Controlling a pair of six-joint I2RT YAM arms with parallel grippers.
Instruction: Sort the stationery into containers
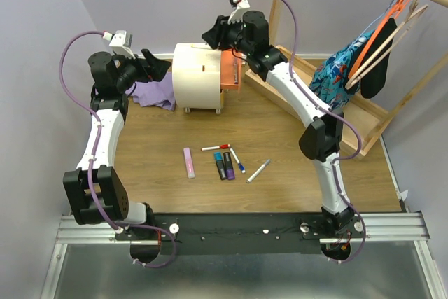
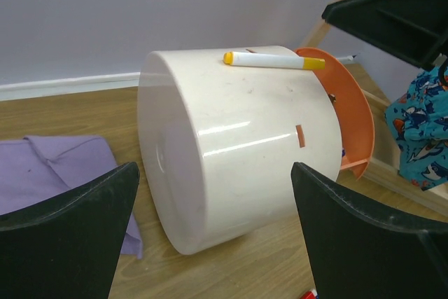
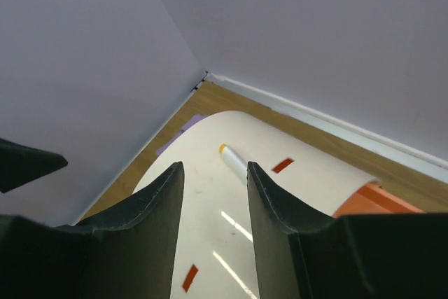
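Observation:
On top of the rounded white container (image 1: 196, 78) lies a white marker with yellow ends (image 2: 273, 60). Beyond my right gripper, which stands open and empty, that marker shows on the curved surface, apart from the fingers. The container's orange compartment (image 1: 229, 71) faces right, with small items partly visible inside. Left of the container, my left gripper (image 1: 155, 66) is open with nothing between its fingers. On the table lie a pink highlighter (image 1: 189, 162), a cyan-capped dark marker (image 1: 220, 166), a purple-and-black marker (image 1: 229, 166), a red-capped marker (image 1: 215, 148), a blue-tipped marker (image 1: 237, 160) and a whitish pen (image 1: 258, 171).
A folded purple cloth (image 1: 154, 94) is behind the left arm, beside the container. At the right stands a wooden rack (image 1: 364, 111) with hangers and clothing. The wooden table (image 1: 154, 187) is bare around the loose markers.

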